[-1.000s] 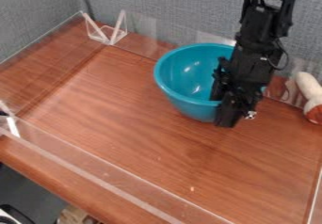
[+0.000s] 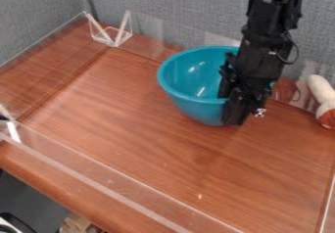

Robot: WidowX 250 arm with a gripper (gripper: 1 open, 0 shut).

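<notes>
A teal bowl [image 2: 189, 84] stands on the wooden table [image 2: 144, 168], right of centre toward the back. My black gripper [image 2: 237, 108] is down at the bowl's right side, overlapping its rim and wall. The fingertips are dark and bunched against the bowl, so I cannot tell how far apart they are or whether they grip the rim.
A white roller-like object with a pale wooden part [image 2: 323, 102] lies at the right edge. A clear plastic corner piece stands at the back left. Clear low barriers run along the table's edges. The middle and front of the table are clear.
My gripper has risen slightly, and the bowl has shifted a little to the left, its rim sitting slightly differently.
</notes>
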